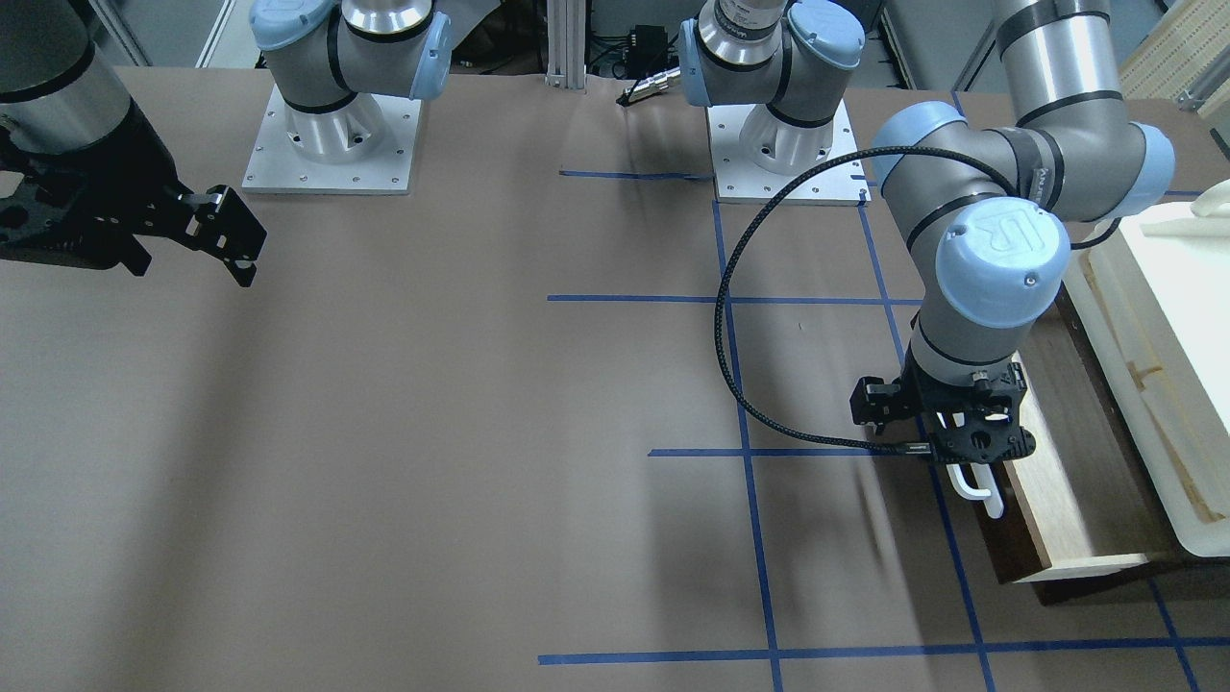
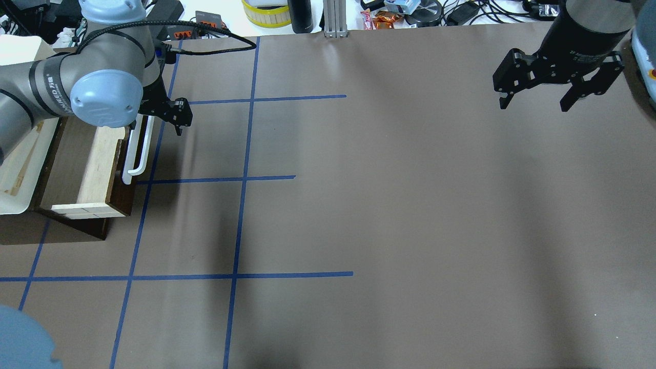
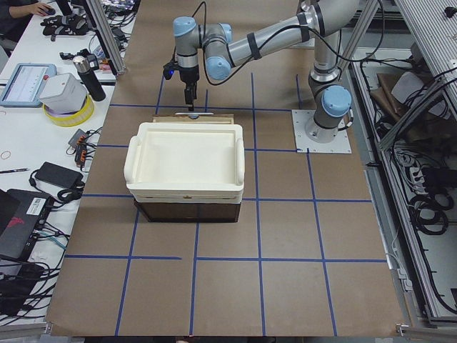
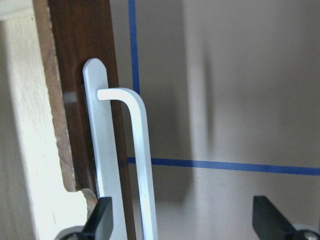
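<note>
A white bar handle (image 4: 142, 150) on a backing plate is fixed to the dark wooden front of a drawer (image 4: 70, 45); it shows below the arm in the front view (image 1: 974, 490) and top view (image 2: 147, 147). My gripper is open above the handle: in the wrist view its fingertips stand on either side, the handle between them nearer the left one, not visibly held. The drawer's inside (image 2: 77, 160) is pale wood and looks empty.
A white lidded box (image 3: 189, 157) sits on the wooden unit. A second arm's gripper (image 2: 535, 80) hangs over the other side of the table. The taped floor in front of the drawer is clear.
</note>
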